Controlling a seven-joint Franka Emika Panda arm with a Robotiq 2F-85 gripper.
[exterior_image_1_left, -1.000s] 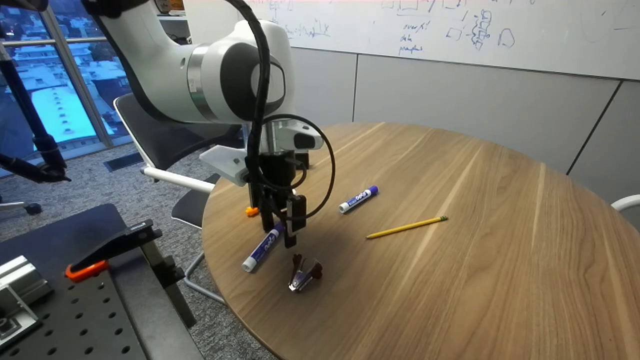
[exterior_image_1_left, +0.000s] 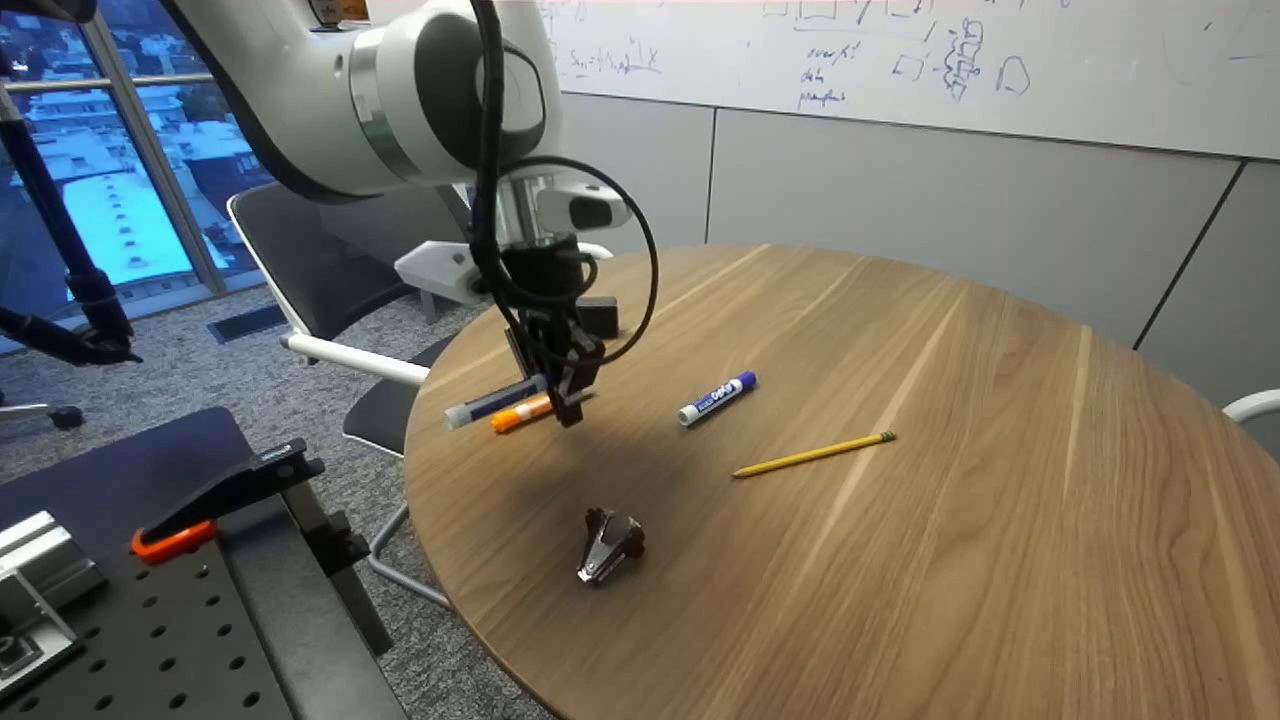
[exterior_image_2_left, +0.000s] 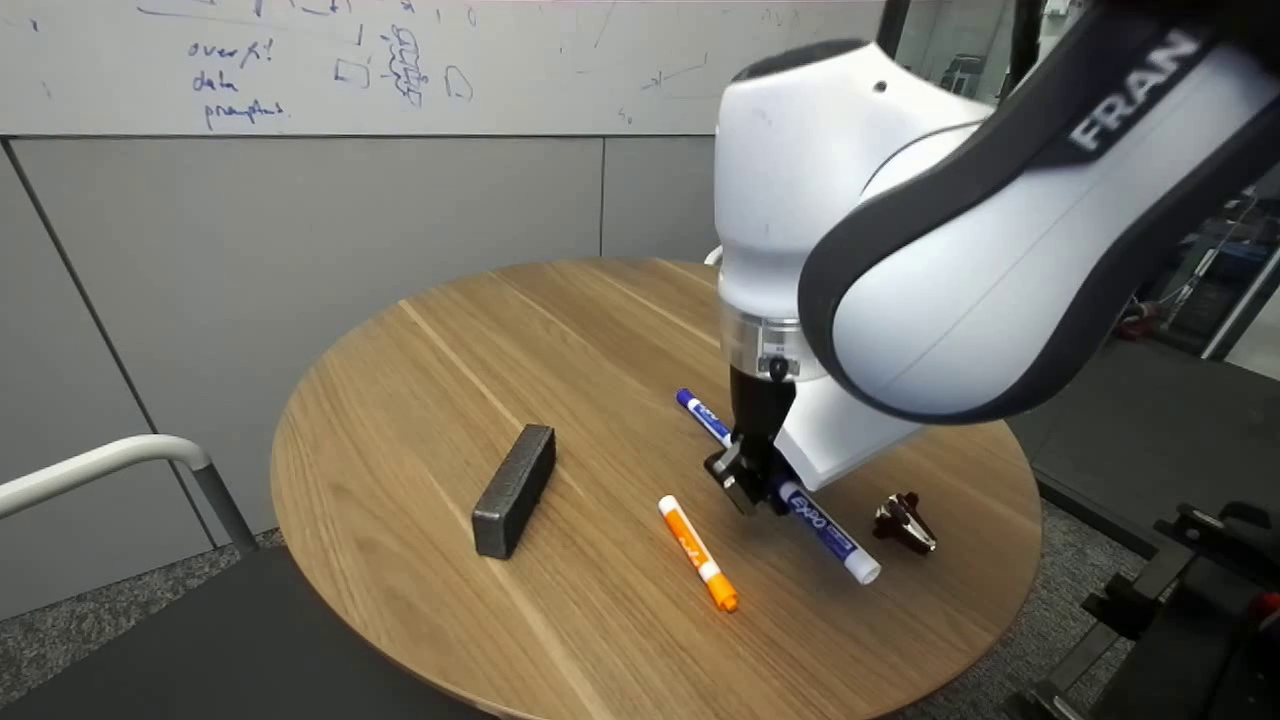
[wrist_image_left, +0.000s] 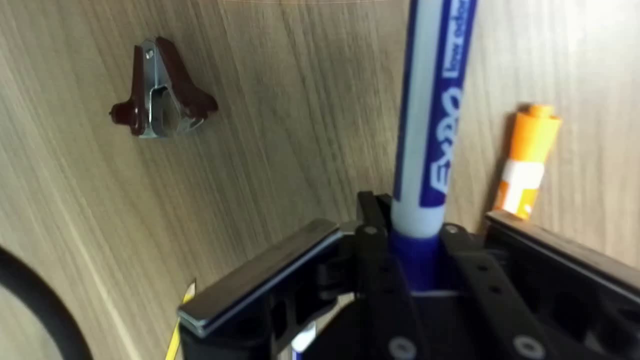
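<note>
Gripped by its blue cap end, a blue-and-white Expo marker (wrist_image_left: 429, 120) stretches away from my gripper in the wrist view. My fingers are shut on it. Exterior view 1 has the held marker (exterior_image_1_left: 494, 402) raised over the table's left side, passing behind the gripper (exterior_image_1_left: 566, 402). The orange marker (exterior_image_1_left: 523, 413) lies on the table just below it there. In exterior view 2 the held marker (exterior_image_2_left: 828, 532) slants down to the right from the gripper (exterior_image_2_left: 758, 480), clear of the orange marker (exterior_image_2_left: 696, 552).
A second blue marker (exterior_image_1_left: 717, 398) and a yellow pencil (exterior_image_1_left: 816, 455) lie right of the gripper. The staple remover (exterior_image_1_left: 609, 546) sits nearer the front edge. A dark eraser block (exterior_image_2_left: 515, 492) rests at the left in exterior view 2. The table's right side (exterior_image_1_left: 1056, 504) is bare.
My gripper has risen and moved slightly left, away from the staple remover. The marker that was on the table is now lifted in it, and the fingers have shut.
</note>
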